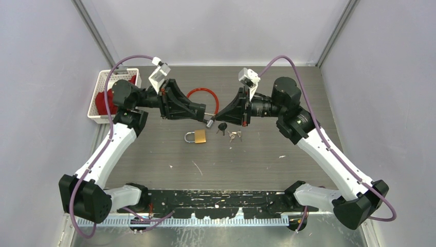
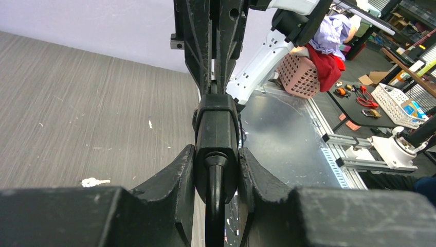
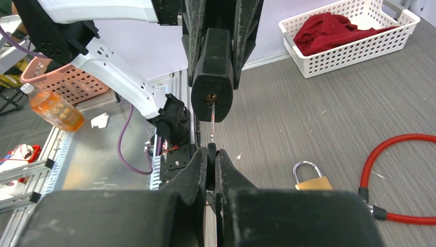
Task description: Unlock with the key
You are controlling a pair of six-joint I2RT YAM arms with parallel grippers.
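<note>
A black lock body [image 3: 212, 77] faces my right gripper, its brass keyhole showing in the right wrist view. My left gripper is shut on this lock, with one finger on each side. Between the fingertips of my right gripper is the dark head of a key, gripped firmly. The key's thin silver blade [image 3: 213, 121] points straight at the lock, its tip at the keyhole. Much of the blade still shows outside; whether the tip is inside cannot be told.
On the table below lie a brass padlock [image 1: 200, 136], a red cable lock [image 1: 204, 89], a black-headed key [image 1: 222, 126] and small silver keys [image 1: 235, 136]. A white basket [image 1: 94, 110] with red cloth stands at far left. The front table area is mostly clear.
</note>
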